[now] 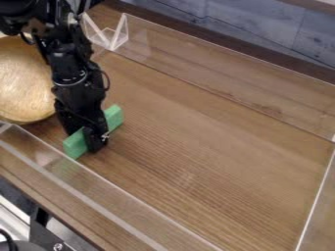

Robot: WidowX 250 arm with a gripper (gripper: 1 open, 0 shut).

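My black gripper [81, 125] reaches down from the top left onto a green block [109, 120] lying on the wooden tray floor, at the left. Its fingers cover the middle of the block, which shows at both ends around them. Whether they are closed on it I cannot tell.
A wooden bowl [22, 83] sits at the far left, beside the gripper. A clear, V-shaped plastic piece [108, 34] stands at the back left. The wooden floor [222, 147] to the right is clear, bounded by walls at the back and right.
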